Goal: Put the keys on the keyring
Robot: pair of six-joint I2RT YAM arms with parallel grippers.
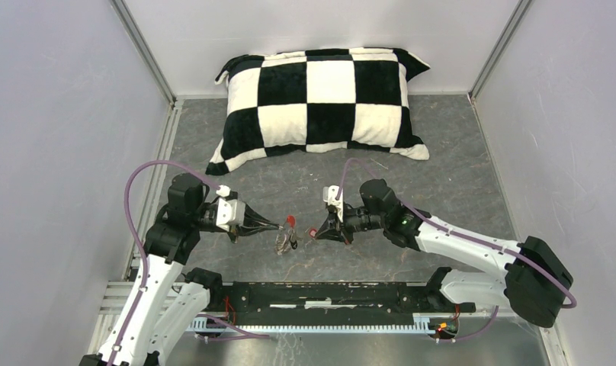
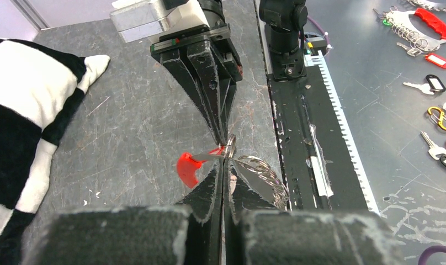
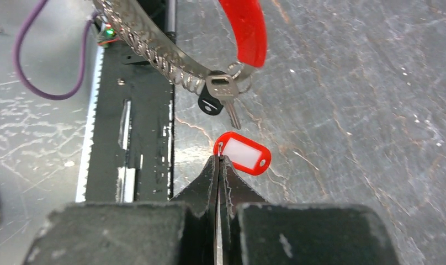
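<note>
My left gripper is shut on the metal keyring (image 2: pixel 265 176), which hangs with its red handle (image 2: pixel 187 168) and coiled rings. In the right wrist view a silver key (image 3: pixel 223 91) with a black tag (image 3: pixel 208 107) hangs from the ring. Below it, my right gripper is shut on the red key tag (image 3: pixel 242 153) at its tip; whether a key is behind the tag is hidden. In the top view the right gripper (image 1: pixel 319 236) sits just right of the keyring (image 1: pixel 286 240).
A checkered pillow (image 1: pixel 328 107) lies at the back. The grey floor (image 1: pixel 450 183) around the arms is clear. A black rail (image 1: pixel 328 293) runs along the front edge. More keys, tags and a second red-handled ring show on a surface in the left wrist view.
</note>
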